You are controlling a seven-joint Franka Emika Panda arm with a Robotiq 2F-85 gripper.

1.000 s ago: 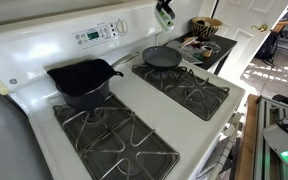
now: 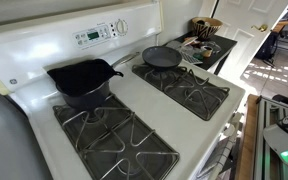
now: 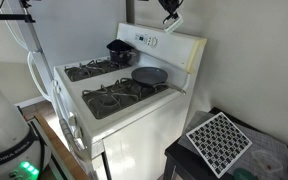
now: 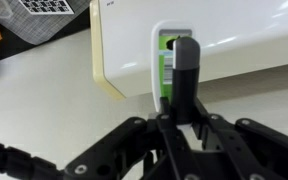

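Note:
In the wrist view my gripper is shut on a white object (image 4: pixel 157 45) with a green patch on its face. One dark finger lies across the front of it; the other finger is hidden. Exterior view 2 shows the gripper (image 3: pixel 170 18) high above the back right part of the stove, with the tilted white object (image 3: pixel 174 24) below it. A dark pan (image 2: pixel 163 57) sits on the stove's back right and a black pot (image 2: pixel 85 84) on its back left, both below the held object's height.
The white stove (image 3: pixel 124 122) has dark burner grates (image 2: pixel 127 145) free at the front. To its right stands a dark table bearing a checkered sheet (image 3: pixel 219 142). The stove's raised control panel (image 2: pixel 96 35) runs along the wall.
The held white and green object has risen from above the back right of the stove toward the top edge of exterior view 1. The pot and pan stay put.

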